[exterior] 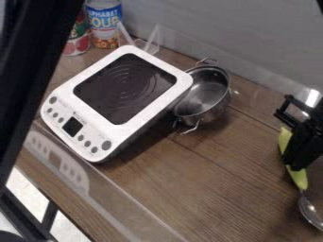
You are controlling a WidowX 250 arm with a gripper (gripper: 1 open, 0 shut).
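Observation:
A spoon with a green handle [297, 176] stands at the right edge of the view, its steel bowl [311, 210] lowest and partly cut off by the frame. The black gripper [292, 142] is over the upper part of the handle, largely out of view; whether its fingers are closed on the handle is unclear.
A white induction cooktop [116, 106] fills the left middle, tilted against a steel pot [205, 104] with wire handles. Cans [104, 26] stand at the back left. The wooden counter [202, 189] is clear at the front middle, with a grey wall behind.

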